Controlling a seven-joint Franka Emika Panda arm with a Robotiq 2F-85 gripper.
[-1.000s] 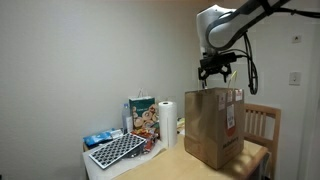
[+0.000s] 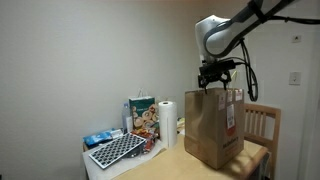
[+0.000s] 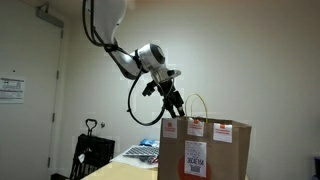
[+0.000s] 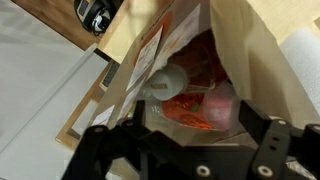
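Observation:
A tall brown paper bag (image 2: 210,128) with printed labels stands upright on the table, its top open. Right above its mouth hangs my gripper, pointing down with its fingers apart. Looking into the bag in the wrist view, I see a red package (image 4: 207,65) and a pale, whitish round item (image 4: 168,82) beside it, below the fingers and not held. A yellowish bag handle (image 3: 203,103) rises near the gripper in exterior view 2. What lies deeper in the bag is hidden.
A paper towel roll (image 2: 167,122), a patterned bag (image 2: 143,115) and a white grid-like rack (image 2: 118,149) share the table's far part. A wooden chair (image 2: 261,122) stands behind the brown bag. Bare tabletop (image 2: 172,165) shows in front of the roll.
In exterior view 1 the gripper has come down slightly toward the bag's mouth. The bag and the other table items stand where they were.

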